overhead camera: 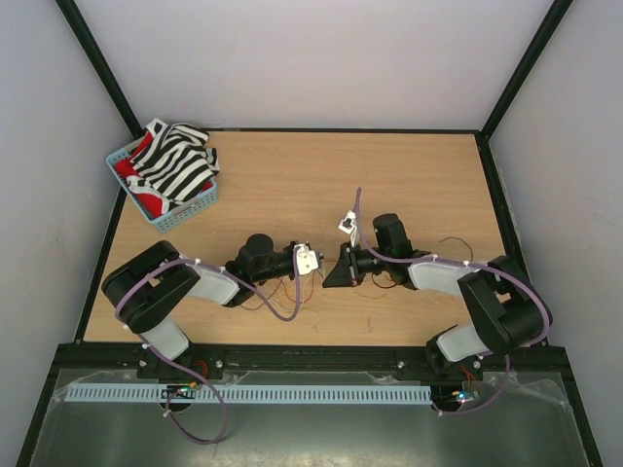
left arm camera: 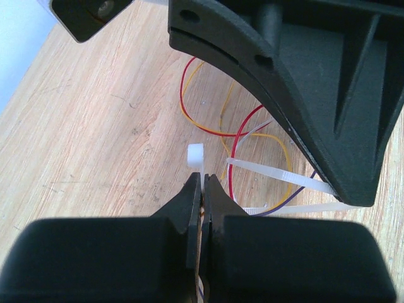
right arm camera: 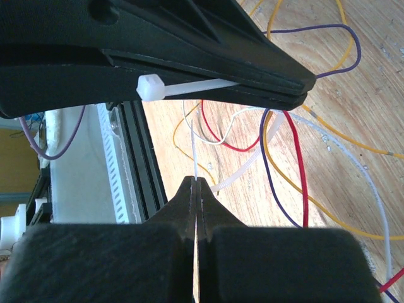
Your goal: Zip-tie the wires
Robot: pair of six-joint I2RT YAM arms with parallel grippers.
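Observation:
My left gripper is shut, with a white zip tie [left arm camera: 196, 154] standing up from its fingertips, head on top. My right gripper is shut on a thin white zip-tie strand rising from its tips. The two grippers face each other closely in the top view. Red wires [right arm camera: 298, 158], yellow wires [right arm camera: 334, 214] and blue wires [right arm camera: 271, 183] lie looped and crossing on the wood below, with further white strips among them. Whether a tie encircles them is hard to tell.
A blue basket [overhead camera: 190, 212] with striped and red cloths stands at the back left of the table [overhead camera: 292, 175], whose back half is otherwise clear. The front edge runs just beyond the wires.

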